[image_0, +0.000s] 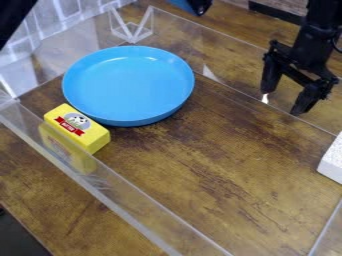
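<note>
A blue round plate (128, 85) lies on the wooden table inside a clear-walled enclosure. Left of it and lower sits a yellow box (78, 128) with a red label and a cartoon figure. A black gripper (289, 100) reaches in from the top right, its fingers spread open and pointing down, right of the plate and apart from it, with nothing visible between them.
A white object (331, 160) is cut off at the right edge. Clear plastic walls run along the left and across the right. Bare wood (201, 185) fills the middle and lower area. Dark shapes appear at the top left.
</note>
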